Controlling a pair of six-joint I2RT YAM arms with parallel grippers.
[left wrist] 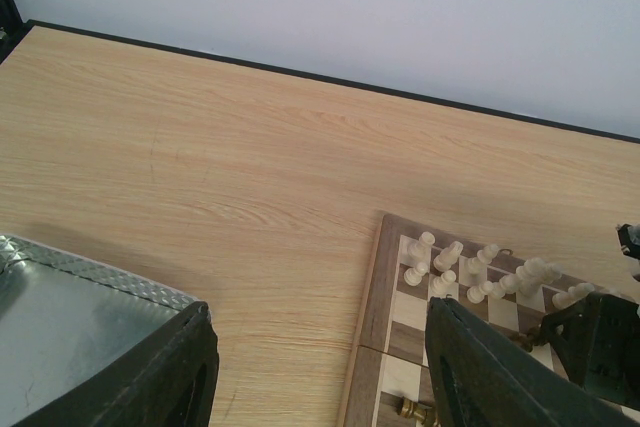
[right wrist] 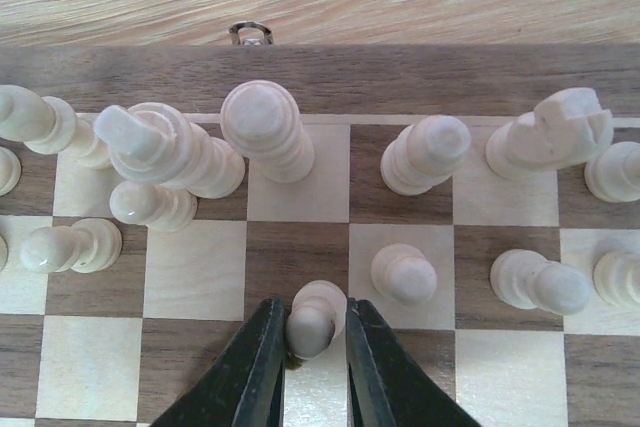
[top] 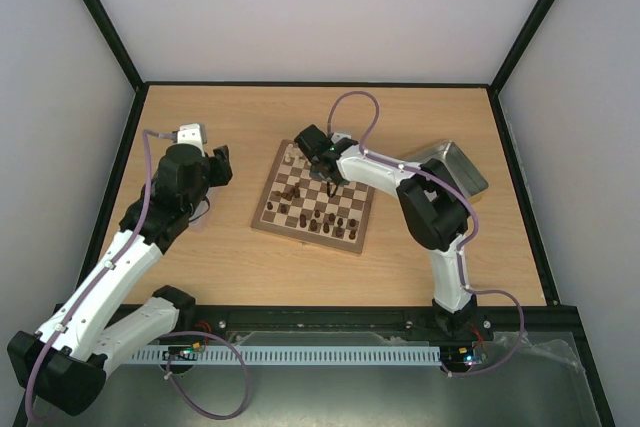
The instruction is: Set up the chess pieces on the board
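Note:
The chessboard (top: 262, 209) holds dark pieces along its front and white pieces at the back, partly hidden by my right arm. In the right wrist view my right gripper is shut on a white pawn (right wrist: 320, 312), low over the board, among upright white pieces such as the knight (right wrist: 550, 132). My left gripper hangs left of the board in the top view, its fingers apart and nothing visible between them. A dark piece (left wrist: 415, 409) lies on its side in the left wrist view.
A metal tray (top: 460, 169) stands right of the board, beside the right arm; another metal container (left wrist: 80, 337) shows at the lower left of the left wrist view. The wooden table is clear behind and in front of the board.

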